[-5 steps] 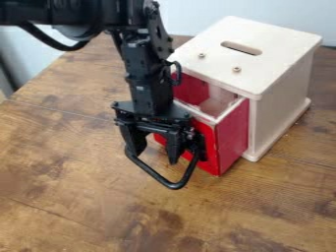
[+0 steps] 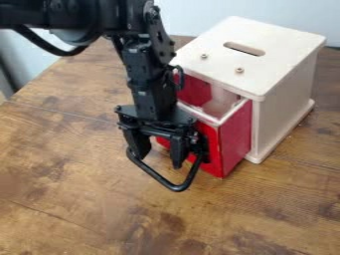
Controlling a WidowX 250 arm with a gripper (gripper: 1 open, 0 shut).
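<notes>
A pale wooden box [image 2: 285, 110] with a slotted top stands at the right, its red drawer [image 2: 229, 139] pulled partly out toward the front left. My black gripper [image 2: 163, 149] hangs low just in front and to the left of the drawer's red front, its lower parts overlapping it in view. Whether the fingers touch the drawer or hold anything is hard to make out, as is how far apart they are.
The brown wooden table [image 2: 80, 199] is clear at the left and in the foreground. A white wall [image 2: 226, 8] runs behind it at the back.
</notes>
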